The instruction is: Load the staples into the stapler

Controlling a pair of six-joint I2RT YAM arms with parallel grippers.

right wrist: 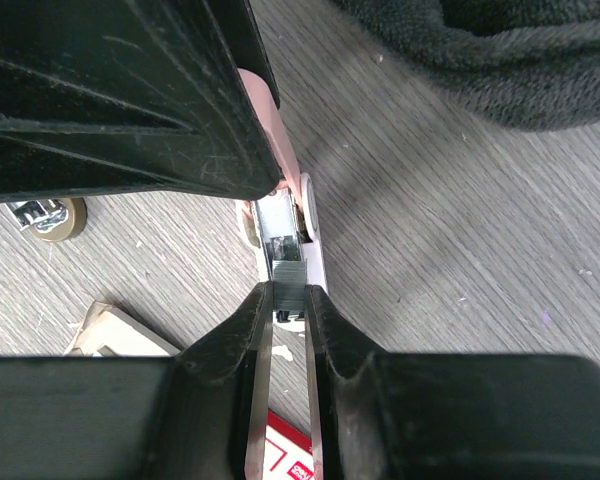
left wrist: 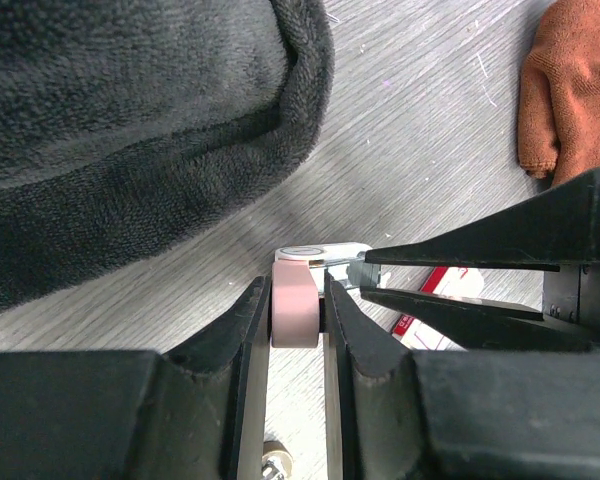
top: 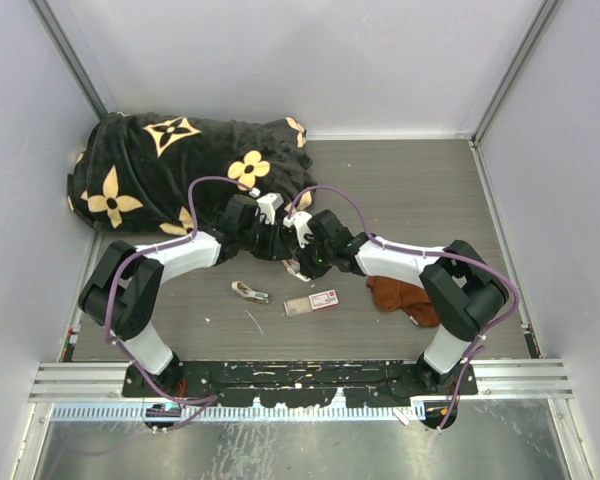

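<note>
The small stapler has a pink lid [left wrist: 296, 300] and a white base [right wrist: 315, 258]. My left gripper is shut on the pink lid at the stapler's rear end, one dark finger [right wrist: 170, 115] showing large in the right wrist view. Between the tips of my right gripper is a short grey staple strip [right wrist: 289, 282], gripped over the stapler's metal channel [right wrist: 276, 215]. The strip's upper end is at the channel; whether it sits inside, I cannot tell. From above, both grippers meet near the table's middle and mostly hide the stapler [top: 298, 271].
In front lie a red-and-white staple box [top: 324, 299], its beige tray [top: 297, 306] and a small white-and-metal device [top: 250, 292]. A dark flowered blanket [top: 180, 165] is close behind the left arm. A brown cloth [top: 403, 300] lies to the right.
</note>
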